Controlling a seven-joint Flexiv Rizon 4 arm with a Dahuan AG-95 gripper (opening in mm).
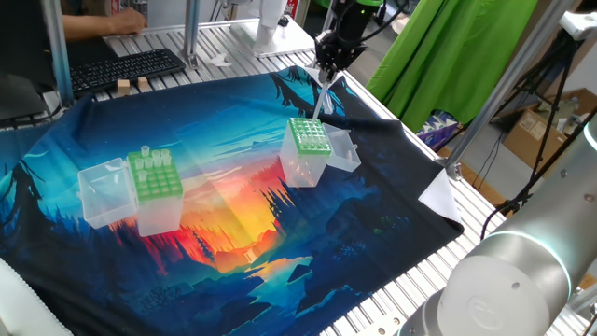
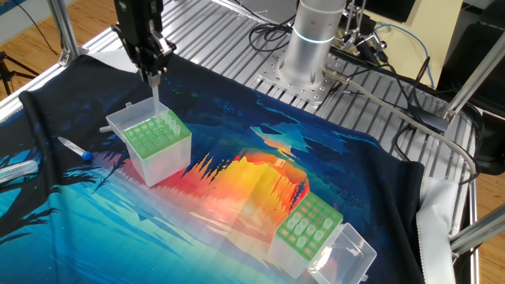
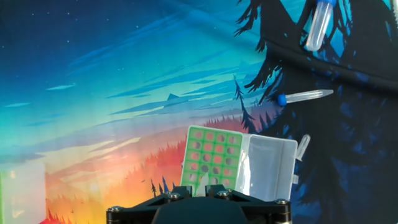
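Observation:
My gripper [image 1: 325,78] is shut on a clear pipette tip [image 1: 321,101], which points down at the back edge of a green-topped tip rack [image 1: 310,137]. In exterior view 2 the tip [image 2: 155,92] hangs over the far side of that rack [image 2: 154,140]. Whether its lower end touches the rack, I cannot tell. From the wrist, a pale tip [image 3: 204,181] shows between the fingers, over the rack's near rows [image 3: 214,150]. Several tips stand in this rack. A second green-topped rack [image 1: 155,182] holds several upright tips.
The near rack's open lid [image 3: 270,163] lies to its side. A small clear tube [image 3: 303,148] sits by that lid. Two blue-capped tubes [image 3: 309,95] lie on the dark cloth. Between the racks the printed cloth [image 1: 233,205] is clear.

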